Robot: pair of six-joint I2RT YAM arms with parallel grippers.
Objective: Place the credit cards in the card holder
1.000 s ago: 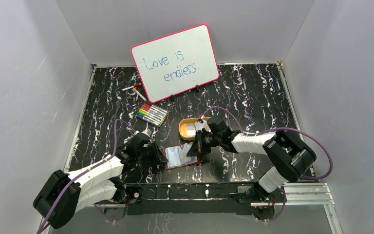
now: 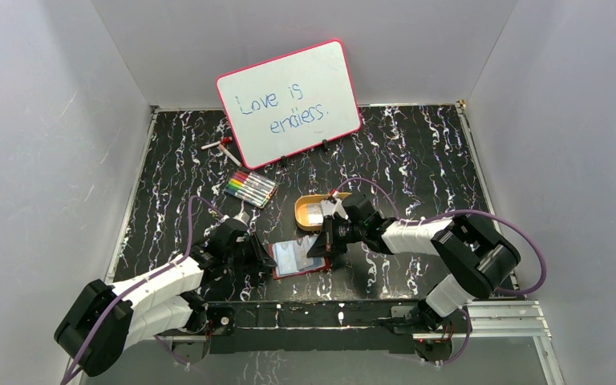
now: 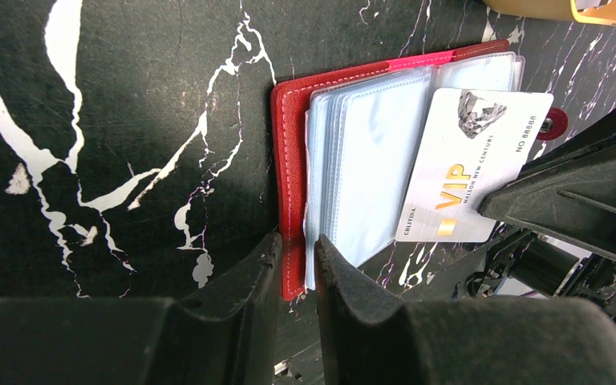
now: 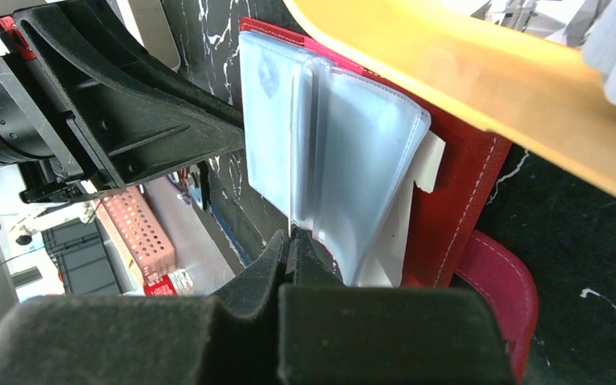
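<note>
The red card holder [image 3: 289,144] lies spread on the dark table, its clear sleeves [image 3: 377,152] facing up. At its left edge, my left gripper is shut on the red cover. A silver VIP card [image 3: 475,160] is pinched at one edge by my right gripper, tilted over the sleeves. From the right wrist the card appears nearly edge-on, as a thin pale line between the folded sleeves. Its printed face shows uncovered from the left wrist; whether its far edge touches a sleeve I cannot tell.
Just behind the holder stands a yellow tray [image 2: 300,210] with cards in it, close beside the right gripper. A pack of markers [image 2: 250,188] and a whiteboard [image 2: 289,104] are farther back. Bare table lies to both sides.
Only slight shifts show: the right gripper and the card have moved very little over the holder. The left arm stays in place at the holder's left edge.
</note>
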